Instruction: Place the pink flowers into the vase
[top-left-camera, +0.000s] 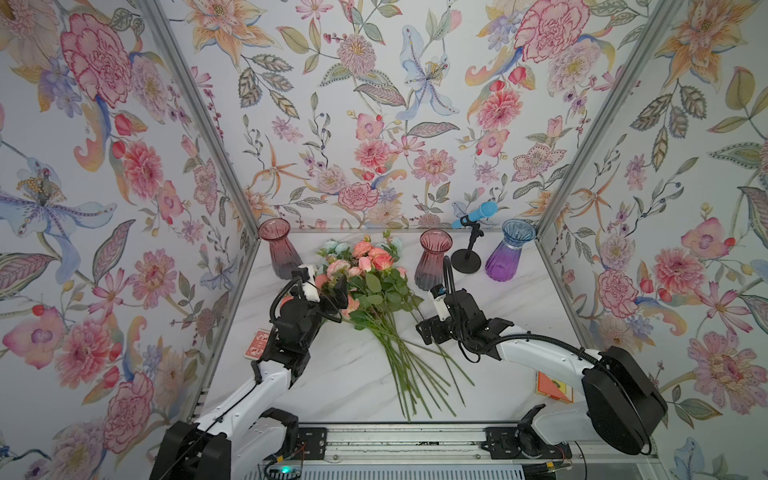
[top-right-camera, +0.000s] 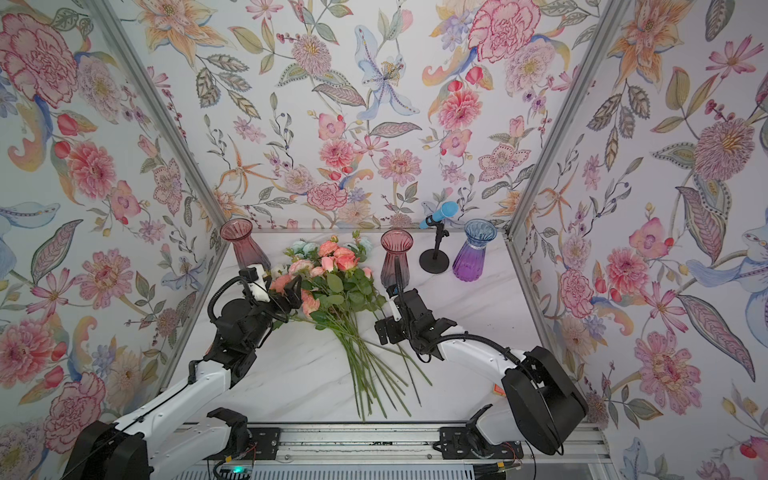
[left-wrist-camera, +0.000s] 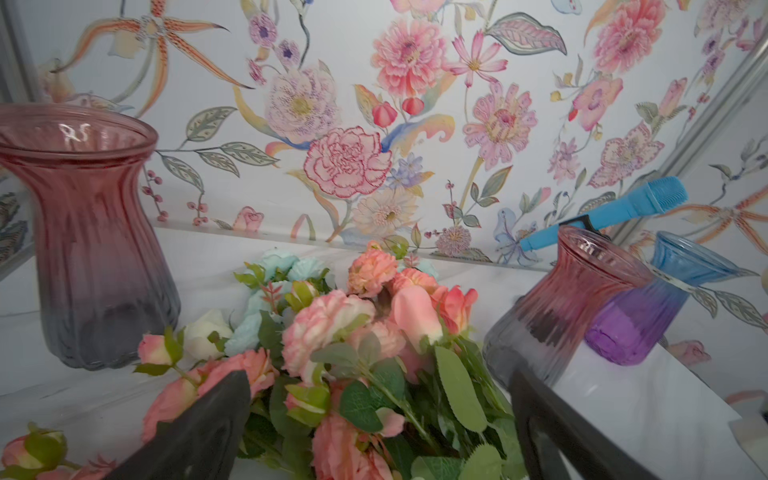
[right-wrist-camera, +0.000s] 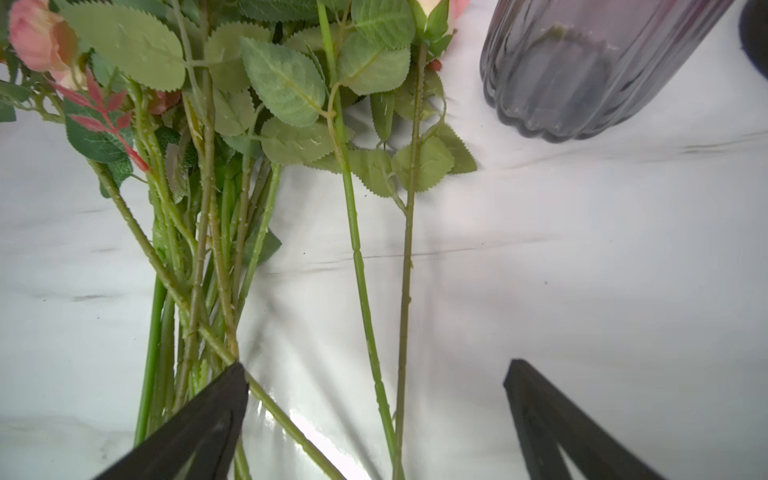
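Observation:
A bunch of pink flowers (top-left-camera: 374, 260) lies on the table, blossoms toward the back and bare stems (top-left-camera: 412, 368) fanned toward the front. Two pink-to-grey vases stand upright: one at the back left (left-wrist-camera: 100, 240), another right of the blossoms (top-left-camera: 433, 260). A blue-purple vase (top-left-camera: 509, 252) is at the back right. My left gripper is open at the left of the blossoms, which show between and beyond its fingers. Open and empty, my right gripper hovers over the stems; two thin stems (right-wrist-camera: 405, 280) run between its fingers without being gripped.
A blue microphone (top-left-camera: 480, 212) on a black stand rises between the two right-hand vases. Pale blue blossoms (left-wrist-camera: 276, 264) are mixed in behind the pink ones. Small cards (top-left-camera: 554, 387) lie near the right edge. The right side of the table is mostly bare.

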